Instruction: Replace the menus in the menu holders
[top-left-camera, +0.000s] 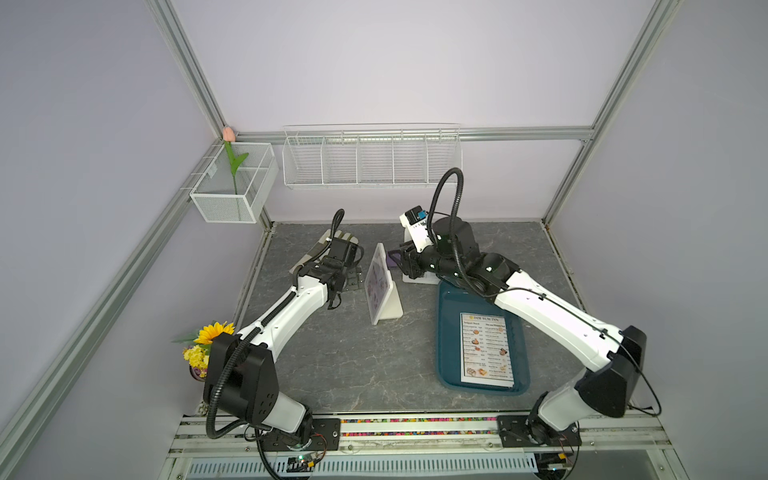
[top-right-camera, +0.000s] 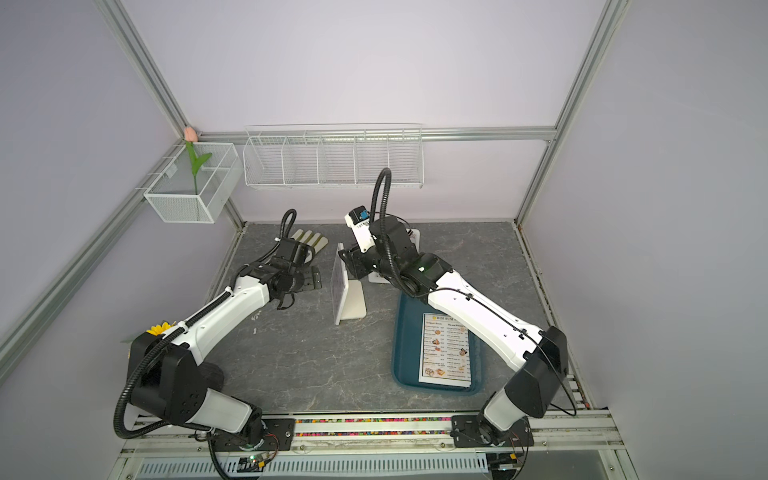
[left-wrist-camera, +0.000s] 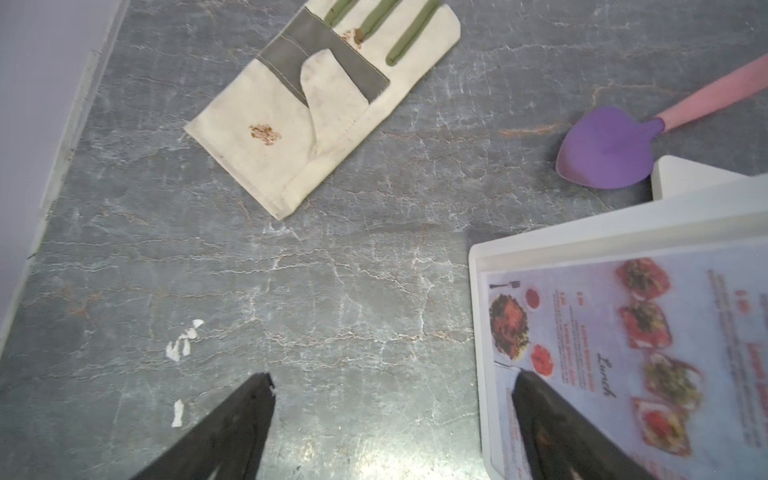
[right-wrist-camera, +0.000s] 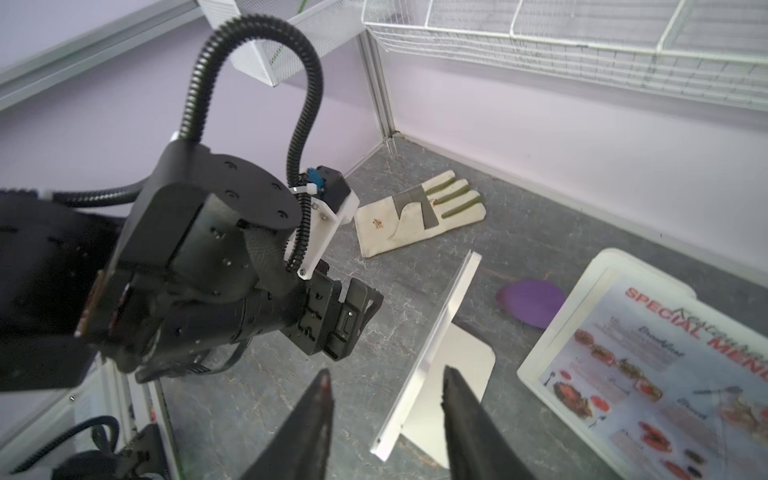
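Observation:
A white menu holder (top-left-camera: 379, 285) stands turned sideways mid-table, its menu (left-wrist-camera: 624, 336) facing left and a base plate (right-wrist-camera: 460, 380) behind it. My left gripper is open just left of this holder, holding nothing. My right gripper is raised above and to the right of the holder, fingers apart with nothing between them. The second holder (right-wrist-camera: 604, 276), its "Special Menu" sheet (right-wrist-camera: 668, 376) inside, stands at the back, mostly hidden behind the right arm in the top views. Another menu (top-left-camera: 486, 352) lies in the blue tray (top-left-camera: 446, 369).
A work glove (left-wrist-camera: 248, 136) lies at the back left. Beside the turned holder is a purple trowel (left-wrist-camera: 608, 152). Wire baskets (top-left-camera: 372, 160) hang on the back wall, and flowers (top-left-camera: 209, 340) stand front left. The front middle of the table is clear.

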